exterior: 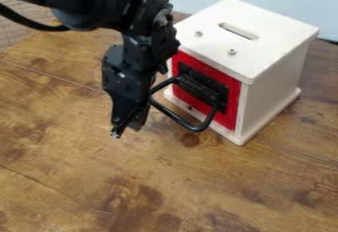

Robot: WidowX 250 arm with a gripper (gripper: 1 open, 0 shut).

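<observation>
My black gripper (122,127) points down over the wooden table, left of a white wooden box (271,73) with a slot and two screws on top. It is shut, with nothing visible between its fingers. The box's red front (224,117) carries a black panel with a black loop handle (185,122) that sticks out toward the gripper, close beside it.
The wooden table (79,187) is clear in the foreground and at the left. A pale wall stands behind the box. A black cable arcs at the upper left.
</observation>
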